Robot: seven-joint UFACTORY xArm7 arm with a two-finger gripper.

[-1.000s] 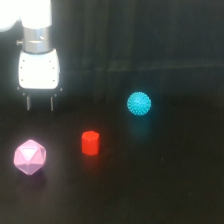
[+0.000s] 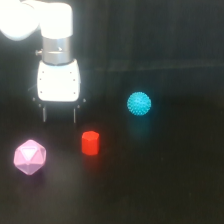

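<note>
At the left of the camera view, a white arm hangs over the dark table, its gripper (image 2: 60,116) open with two thin fingers set apart and nothing between them. Below and to the right of the fingertips stands a small red block (image 2: 90,143). A pink faceted ball (image 2: 30,157) rests below and to the left of the gripper. Farther right and higher up in the view is a blue studded ball (image 2: 139,104). None of these objects appears to touch the gripper, though its height above the table is hard to judge.
The dark table (image 2: 160,180) is bare across its right side and along the front. The red block and the pink ball have a clear gap between them.
The gripper has moved right and lower in the view, closer to the red block. Its fingers look somewhat farther apart. All three objects stay where they were.
</note>
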